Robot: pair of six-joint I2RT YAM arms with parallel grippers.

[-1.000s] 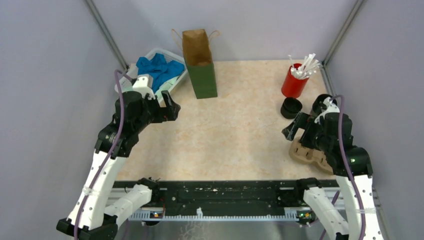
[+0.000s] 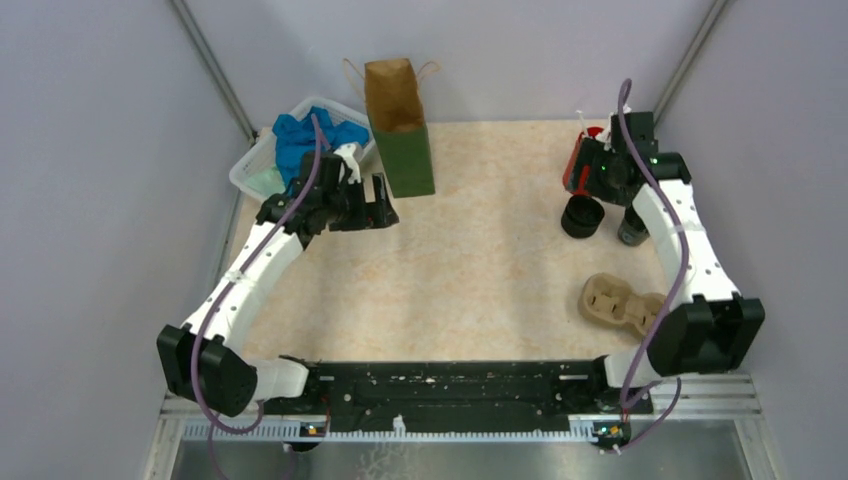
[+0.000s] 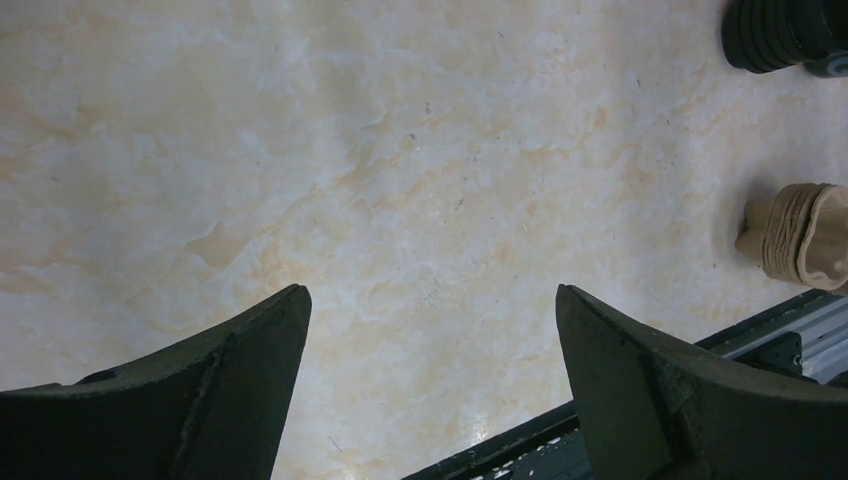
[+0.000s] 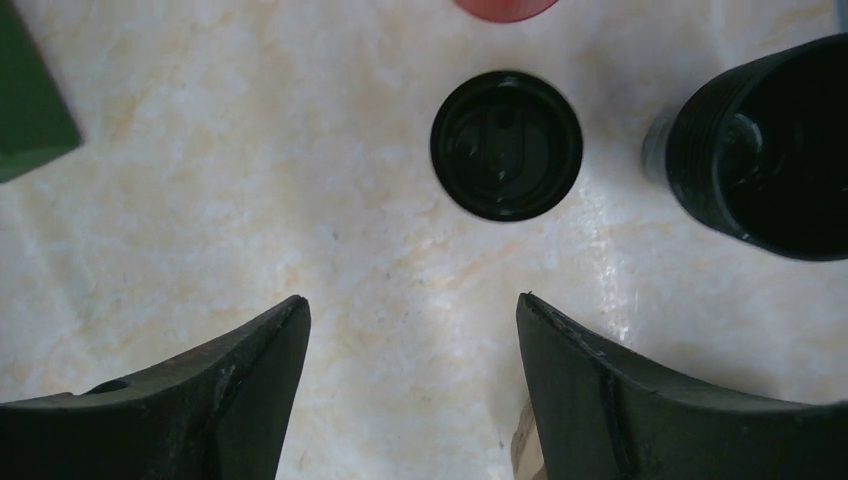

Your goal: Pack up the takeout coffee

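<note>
My left gripper hangs open over bare table, beside a green paper bag with brown inside. My right gripper is high at the back right, fingers apart, nothing between them. Below it are a short round black stack, seemingly lids, and a stack of black cups. A red holder, partly hidden by the arm in the top view, stands behind them. A cardboard cup carrier lies at the front right.
A white basket with blue cloth is at the back left, partly behind my left arm. The middle of the table is clear.
My right arm has moved toward the back, now covering much of the red holder. My left arm has moved down, rightward and back, toward the bag.
</note>
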